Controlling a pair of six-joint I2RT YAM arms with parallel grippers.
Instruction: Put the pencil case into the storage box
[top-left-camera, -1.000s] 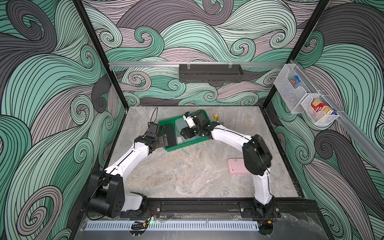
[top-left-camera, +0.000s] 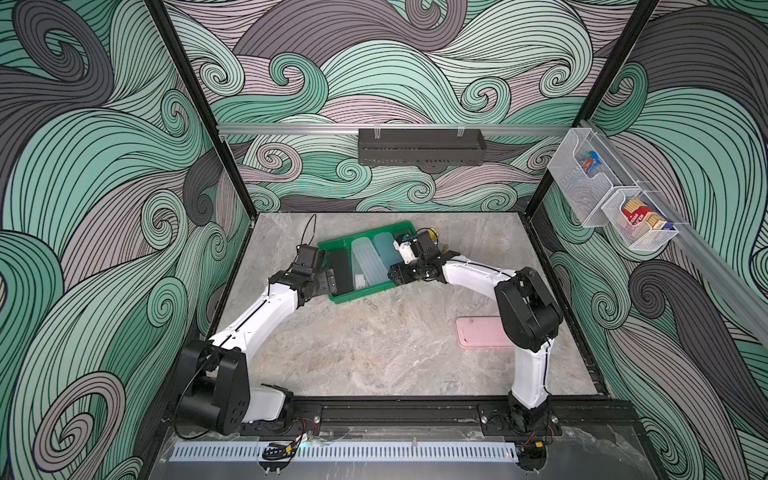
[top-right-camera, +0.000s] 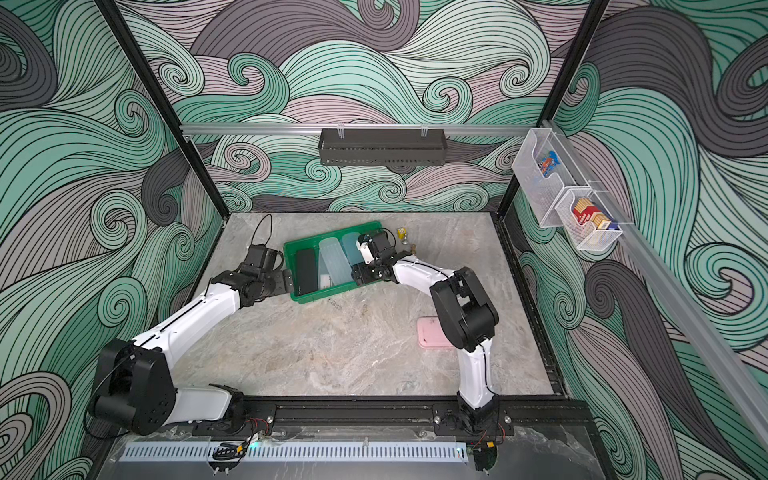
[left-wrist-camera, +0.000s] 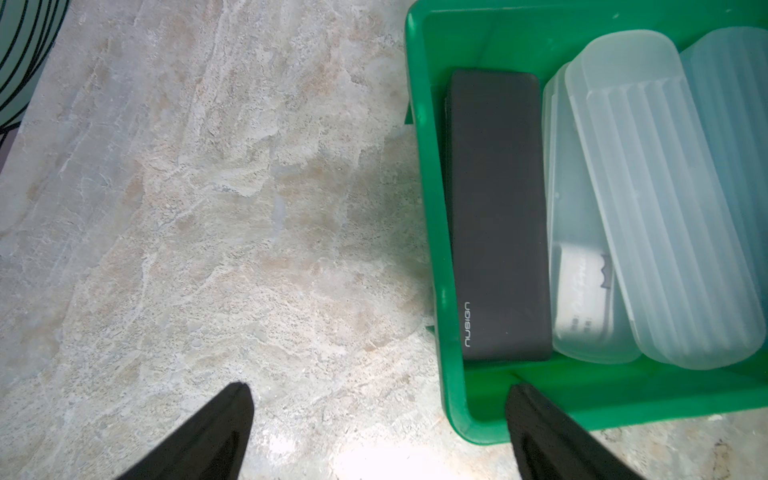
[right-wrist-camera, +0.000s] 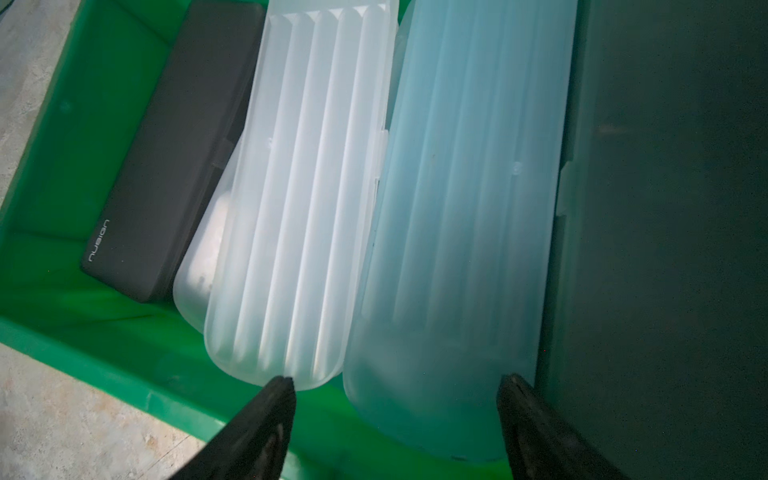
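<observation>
The green storage box stands at the back of the table. In the right wrist view it holds a black pencil case, a frosted white case leaning over a clear one, and a teal case. A dark grey-green surface fills the right side there; I cannot tell what it is. My right gripper hangs open over the teal case's near end, gripping nothing. Outside the box's left wall, my left gripper is open and empty, its right finger overlapping the near-left corner.
A flat pink case lies at the right front, partly behind the right arm. A small yellow item sits right of the box. Wire baskets hang on the right wall. The front middle of the table is free.
My right gripper has moved right from over the white case and slightly toward the front, uncovering the white case and most of the teal case. The left arm stays still.
</observation>
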